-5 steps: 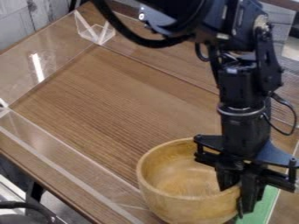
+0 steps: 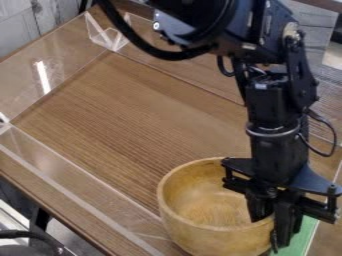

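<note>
A tan wooden-looking bowl (image 2: pixel 201 210) sits at the front right of the table, partly over a green board (image 2: pixel 301 240). My black gripper (image 2: pixel 274 215) is down at the bowl's right side, shut on its rim; the fingertips are partly hidden against the bowl.
The wooden table (image 2: pixel 114 120) is clear to the left and behind the bowl. Clear plastic edging runs along the left and front edges. A dark cable lies at the lower left, off the tabletop.
</note>
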